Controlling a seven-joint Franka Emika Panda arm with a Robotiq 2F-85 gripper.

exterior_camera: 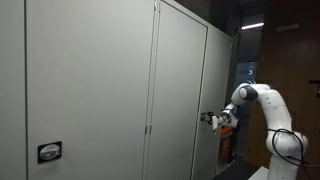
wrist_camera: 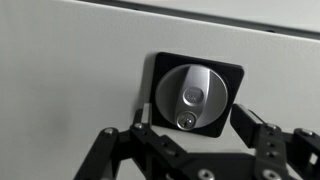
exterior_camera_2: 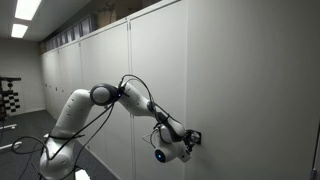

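Observation:
A silver turn-knob with a raised grip and a keyhole [wrist_camera: 194,95] sits on a black square plate [wrist_camera: 233,76] on the pale cabinet door [wrist_camera: 80,60]. My gripper is open, one finger on each side of the knob's lower half. Gaps show between the fingertips and the silver knob in the wrist view; how deep they reach cannot be told. From the second exterior view, the arm [exterior_camera_2: 130,98] extends to the door with its hand right at the dark plate [exterior_camera_2: 195,135]. The hand is small and partly unclear in the first exterior view, beside the far door's handle [exterior_camera: 206,116].
Tall cabinet doors [exterior_camera: 90,80] form a flat wall along the arm's side. Another handle [exterior_camera: 49,152] is on the nearest door. Black cables [exterior_camera_2: 130,78] loop loosely around the arm. A brown wooden panel [exterior_camera: 290,80] stands behind the robot.

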